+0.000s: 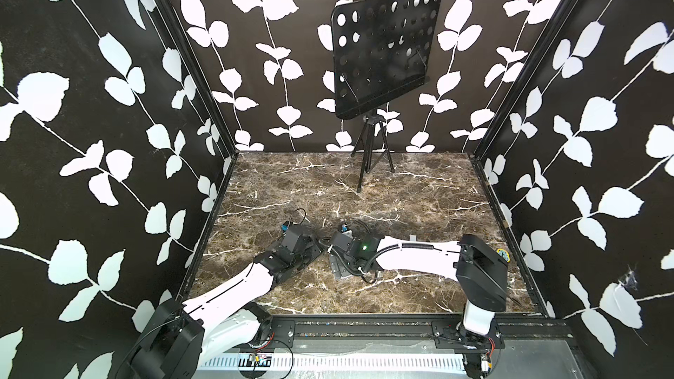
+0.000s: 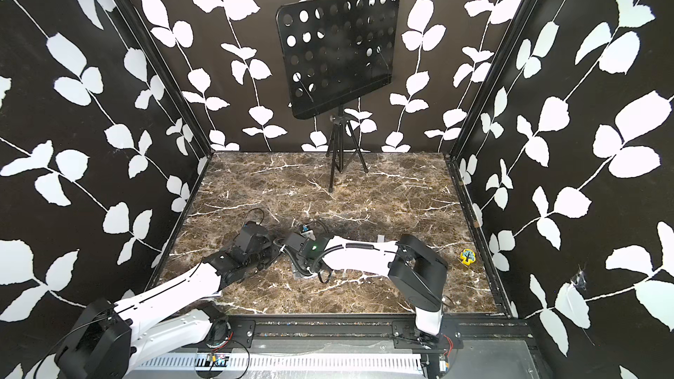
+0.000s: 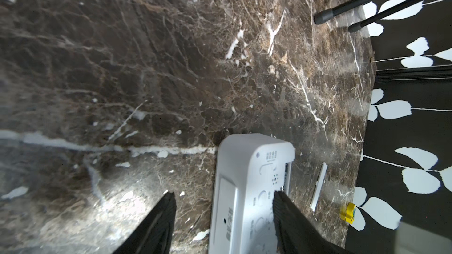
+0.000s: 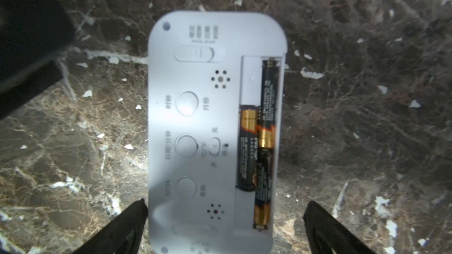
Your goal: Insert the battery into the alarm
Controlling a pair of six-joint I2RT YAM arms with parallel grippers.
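Note:
A white alarm (image 4: 188, 122) lies back up on the marble table, its battery compartment open on its right side in the right wrist view, with several black-and-gold batteries (image 4: 268, 94) in it and bare slot at the ends. My right gripper is over the alarm, open, its fingers either side of the body and nothing seen held. My left gripper is part open to the alarm's left in the top views, the alarm showing beyond its fingers in the left wrist view; I see nothing held in it.
A black music stand (image 1: 382, 56) stands at the back. A small pale strip (image 3: 318, 185) and a yellow item (image 2: 467, 256) lie to the right on the table (image 1: 281, 182). The back half is mostly clear around the stand's legs.

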